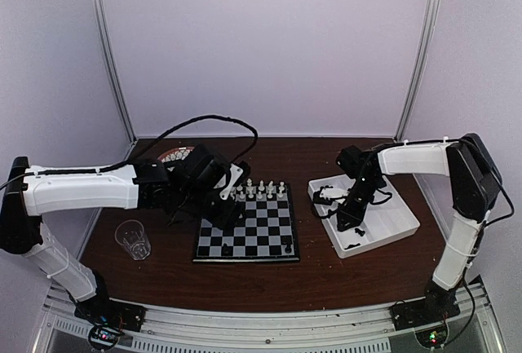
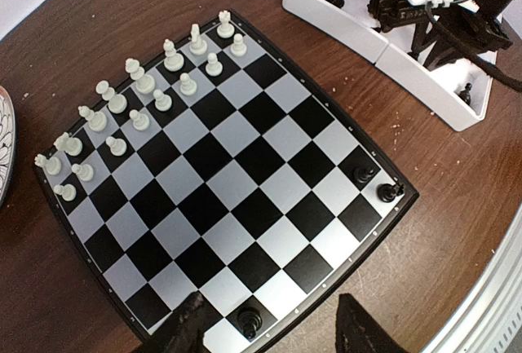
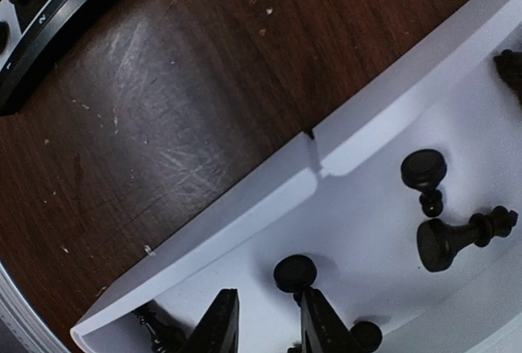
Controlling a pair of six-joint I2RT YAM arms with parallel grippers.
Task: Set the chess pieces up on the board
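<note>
The chessboard (image 2: 228, 190) has white pieces (image 2: 143, 82) in two rows along one edge and a few black pieces (image 2: 390, 191) on the other side. My left gripper is open above the board, nothing between its fingers. Loose black pieces (image 3: 454, 239) lie in the white tray (image 3: 399, 108) right of the board. My right gripper is over the tray's near compartment, fingers parted, close to a black piece (image 3: 295, 273) that is partly hidden by a finger.
A glass (image 1: 132, 240) stands left of the board. A patterned plate (image 2: 5, 145) is behind the left arm. Bare table (image 3: 155, 84) separates board and tray.
</note>
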